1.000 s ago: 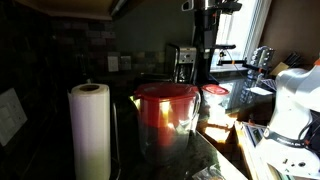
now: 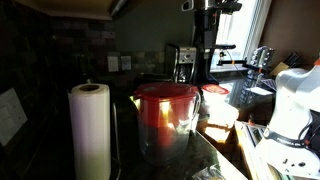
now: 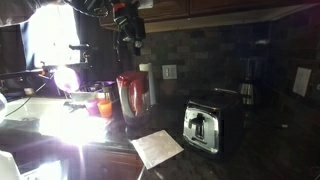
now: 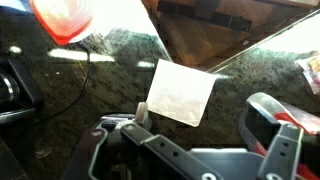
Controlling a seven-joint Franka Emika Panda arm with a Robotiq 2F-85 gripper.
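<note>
In the wrist view my gripper looks open, its dark fingers wide apart and nothing visibly held. Ahead of it a white square sheet [image 4: 180,92] lies flat on the dark counter. A clear container with a red lid [image 2: 167,115] stands upright in exterior view 1; in the wrist view the right finger partly covers a clear and red item. Exterior view 2 has the gripper [image 3: 131,38] high above the counter, near the red container [image 3: 132,93] and apart from it.
A white paper towel roll [image 2: 90,133] stands left of the container. A chrome-fronted toaster [image 3: 204,128] sits right of the sheet. Orange cups [image 3: 105,107] are near the bright window. In the wrist view, a red-rimmed pale item [image 4: 62,18] occupies the upper left.
</note>
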